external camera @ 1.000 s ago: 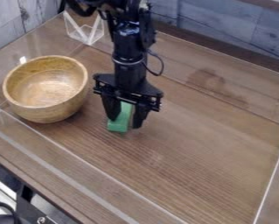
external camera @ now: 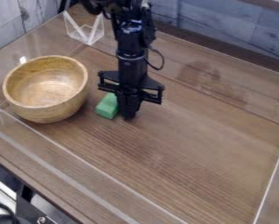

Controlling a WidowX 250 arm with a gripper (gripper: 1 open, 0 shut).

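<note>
A green block (external camera: pixel 108 107) lies on the wooden table just right of a large tan bowl (external camera: pixel 42 87), partly behind my gripper (external camera: pixel 128 112). The black gripper comes down from the top of the view, its lower end low over the table at the block's right side. The fingertips are dark and small, and whether anything is between them is hard to see; the block shows to their left.
The table (external camera: pixel 200 157) is bare to the right and in front. A white wire-like object (external camera: pixel 83 28) stands at the back left, and dark cables run at the lower left edge.
The green block has moved left toward the bowl and slightly back. The gripper has shifted a little back from where it was a second ago.
</note>
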